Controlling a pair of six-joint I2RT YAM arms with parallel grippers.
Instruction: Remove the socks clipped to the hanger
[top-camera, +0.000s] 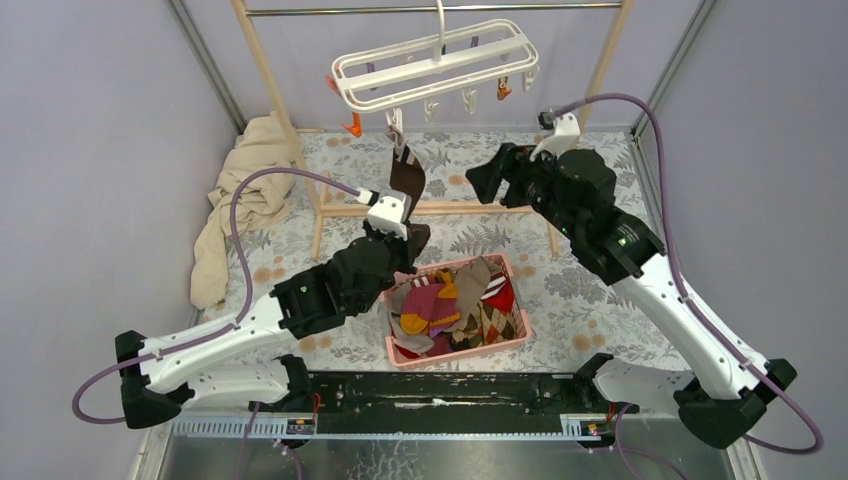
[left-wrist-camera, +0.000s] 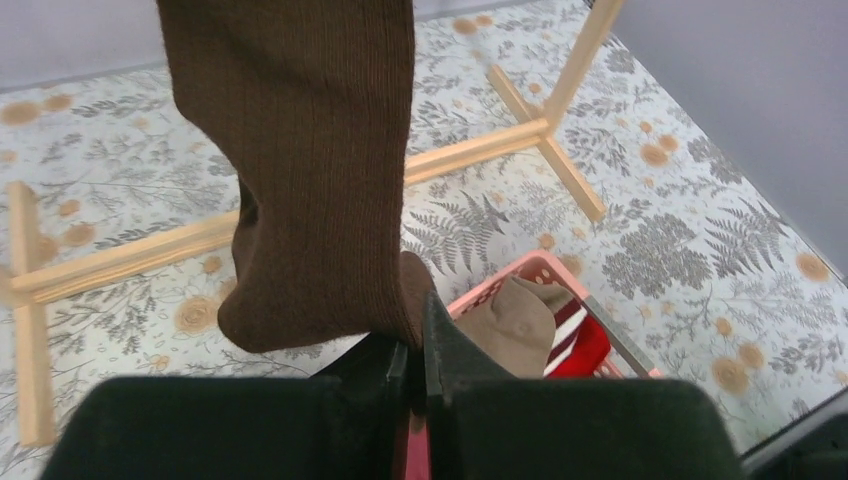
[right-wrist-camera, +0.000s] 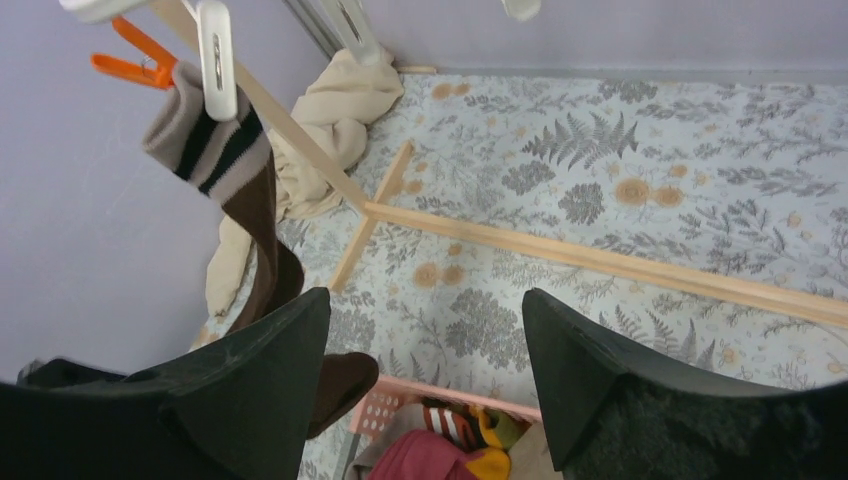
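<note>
A brown sock with grey-and-black striped cuff (right-wrist-camera: 210, 140) hangs below the white clip hanger (top-camera: 435, 62), its cuff by the clips. My left gripper is shut on the sock's lower part, whose dark fabric (left-wrist-camera: 300, 180) fills the upper left wrist view. My right gripper (top-camera: 485, 165) stands to the right of the sock, apart from it and below the hanger, open with nothing between its fingers.
A pink basket (top-camera: 455, 354) of socks sits below the hanger. The wooden rack (top-camera: 600, 60) stands around them, with a cream cloth (top-camera: 235, 210) at the left. The floor at right is largely clear.
</note>
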